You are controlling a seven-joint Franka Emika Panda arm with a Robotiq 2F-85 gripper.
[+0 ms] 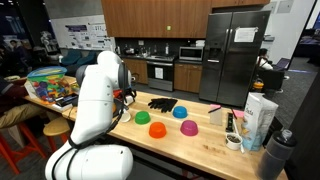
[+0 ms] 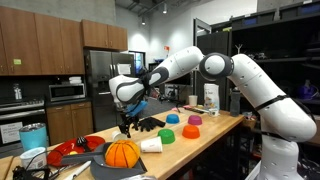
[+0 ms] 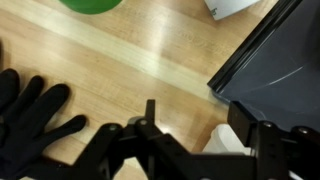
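Note:
In the wrist view my gripper reaches in from the bottom over the wooden table. A white object point(image 3: 225, 140) shows beside its right finger, mostly hidden by the gripper; it is on the table, not held. From the second exterior view, the gripper point(image 2: 128, 130) is low over the table, near a white cup point(image 2: 152, 145) and an orange ball point(image 2: 122, 154). In the first exterior view a white cup point(image 1: 125, 115) stands near the arm's end.
Green point(image 1: 142, 118), orange point(image 1: 157, 130), blue point(image 1: 180, 113) and magenta point(image 1: 189, 131) dishes lie across the table. A black glove point(image 3: 35, 125) lies left of the gripper; a dark tray point(image 3: 275, 70) is to its right. Bare wood lies between them.

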